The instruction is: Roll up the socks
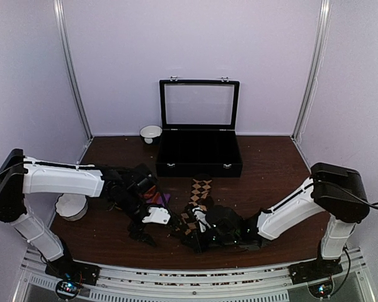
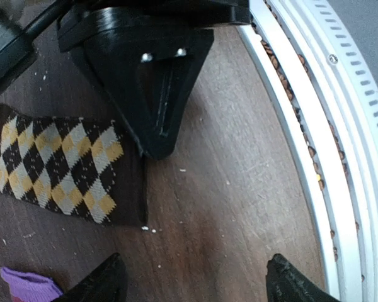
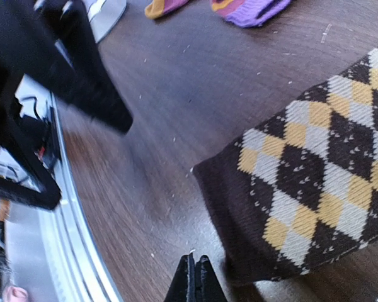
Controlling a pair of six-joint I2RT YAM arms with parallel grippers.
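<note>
The argyle sock (image 3: 327,170), dark with tan and grey diamonds, lies flat on the table, its dark cuff (image 3: 230,220) toward the front. My right gripper is shut with nothing between its fingers, its tips just beside the cuff's corner and outside it. In the left wrist view the same sock (image 2: 57,163) spreads at left, the right gripper's dark finger (image 2: 160,126) standing at the cuff. My left gripper is open over bare table, its fingers wide apart. At upper left of the right wrist view its blurred fingers (image 3: 107,100) show.
A purple striped sock (image 2: 28,286) lies to the left of the argyle one, partly under the left arm. An open black box (image 1: 198,171) stands at the back, between a small white bowl (image 1: 150,133) and free table at right. Another white bowl (image 1: 72,204) sits at left.
</note>
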